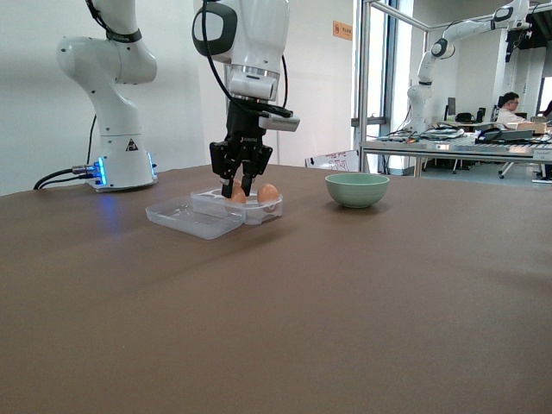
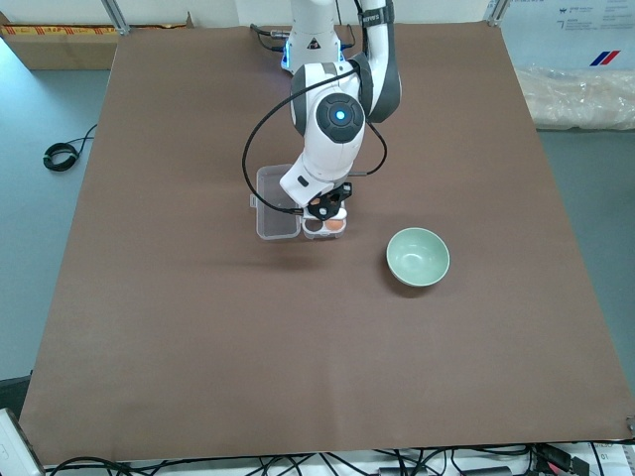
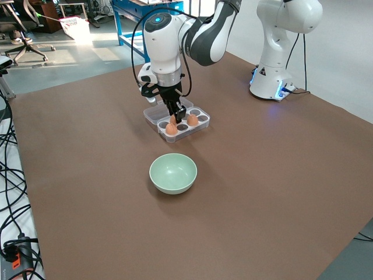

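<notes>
The black gripper (image 1: 237, 190) is down over the clear egg box (image 1: 260, 210), which has an open lid (image 1: 185, 222) and holds several brown eggs, one (image 1: 267, 193) at the right end and another (image 3: 171, 129) at the near end in the right view. The gripper's fingers are at an egg among the compartments; whether they grip it I cannot tell. In the left view the arm hides most of the box. A mint green bowl (image 2: 418, 256) (image 3: 172, 173) stands empty on the brown table, beside the box and apart from it.
The robot's white base (image 1: 129, 155) stands behind the box. The brown table (image 2: 218, 347) is otherwise bare, with much free room around bowl and box. Cables (image 3: 14, 210) lie along the table's edge.
</notes>
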